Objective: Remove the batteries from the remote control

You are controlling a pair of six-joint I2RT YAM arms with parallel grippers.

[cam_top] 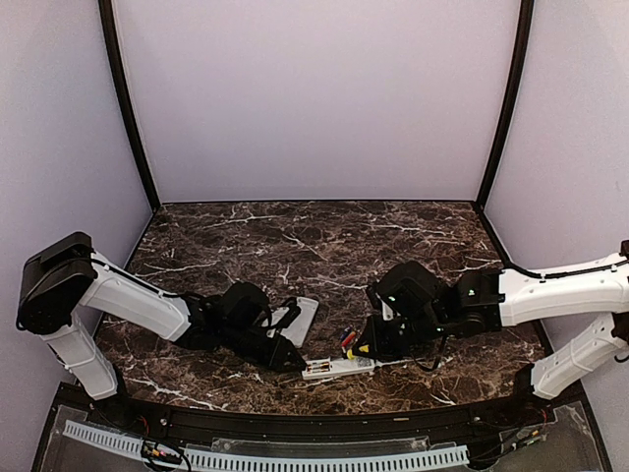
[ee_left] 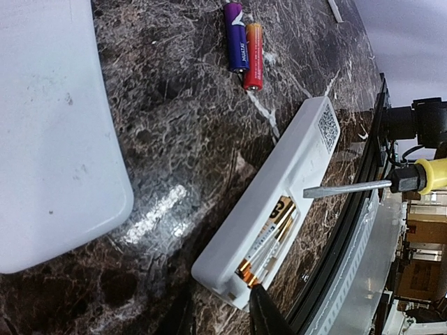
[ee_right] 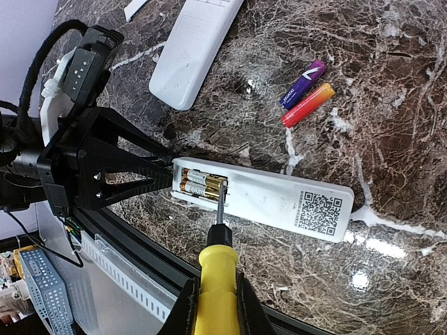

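A white remote lies on the dark marbled table, its battery bay uncovered and two gold-and-white batteries inside. My right gripper is shut on the yellow handle of a screwdriver. In the right wrist view the screwdriver's metal tip overlaps the batteries' inner end; whether it touches them I cannot tell. My left gripper stands part open at the remote's bay end, its two fingers spread around or right against that end; contact is unclear.
A purple battery and a red-orange battery lie loose on the table beyond the remote. A second white device lies farther back.
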